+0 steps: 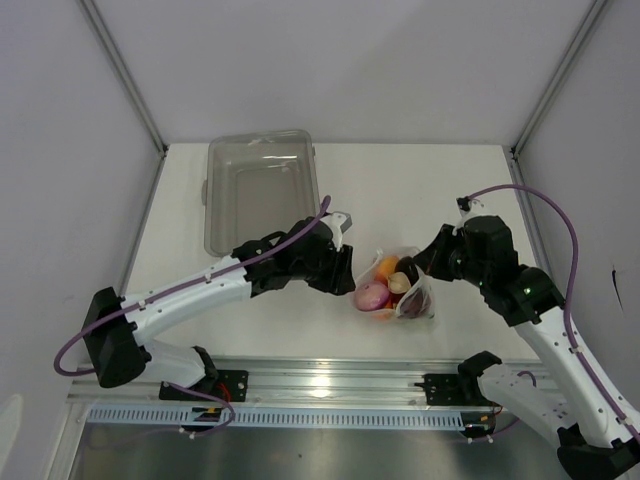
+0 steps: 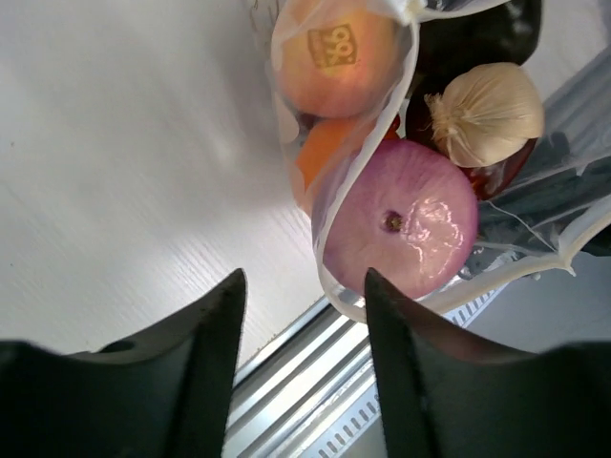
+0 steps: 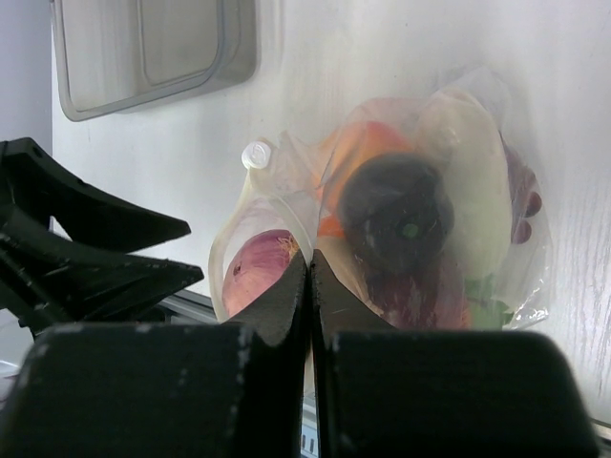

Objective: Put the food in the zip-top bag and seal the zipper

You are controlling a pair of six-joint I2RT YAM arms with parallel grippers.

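Note:
The clear zip bag (image 1: 424, 304) stands with its mouth spread, full of food. Inside it the left wrist view shows a red onion (image 2: 406, 224), a garlic bulb (image 2: 488, 114), an orange fruit (image 2: 336, 59) and a dark eggplant-like item (image 2: 473, 40). A white zipper slider (image 3: 256, 155) sits at the bag rim's corner in the right wrist view. My right gripper is shut on the bag's thin edge. My left gripper is part open beside the onion end of the rim, with nothing between its fingers.
An empty grey bin (image 1: 262, 190) stands at the back left of the white table. Free table lies behind the bag and to its left. A metal rail (image 1: 320, 370) runs along the front edge.

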